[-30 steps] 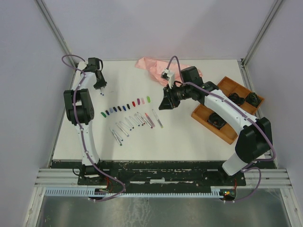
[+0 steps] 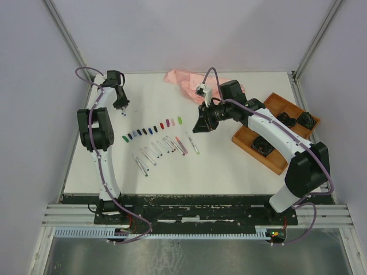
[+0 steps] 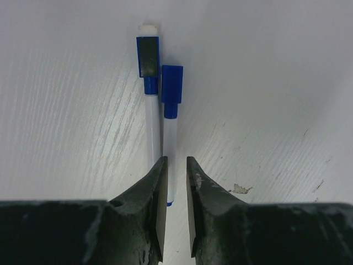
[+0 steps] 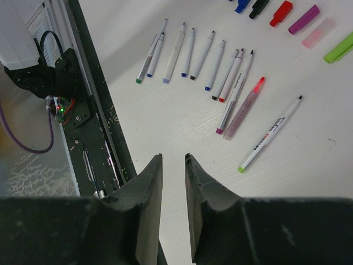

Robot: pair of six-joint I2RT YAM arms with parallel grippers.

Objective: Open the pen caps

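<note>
Two capped markers with blue caps lie side by side in the left wrist view, a nearer marker (image 3: 171,132) and a farther marker (image 3: 153,124). My left gripper is over the nearer one, its fingers narrowly apart with the white barrel showing between them; whether they grip it cannot be told. My right gripper is a little open, nothing between its fingers, above bare table. Beyond it rests an uncapped pen with a green end (image 4: 270,135). Several uncapped pens, among them a pink pen (image 4: 245,107), lie together at mid-table.
A row of loose caps, including a red cap (image 4: 281,12) and a purple cap (image 4: 304,19), runs behind the pens. On the right stands a brown compartment box (image 2: 246,137) with black items. Pink cloth (image 2: 186,80) lies at the back; the front right table is clear.
The green-ended pen's near end has shifted slightly to the right since a second ago. Both arms look almost unmoved.
</note>
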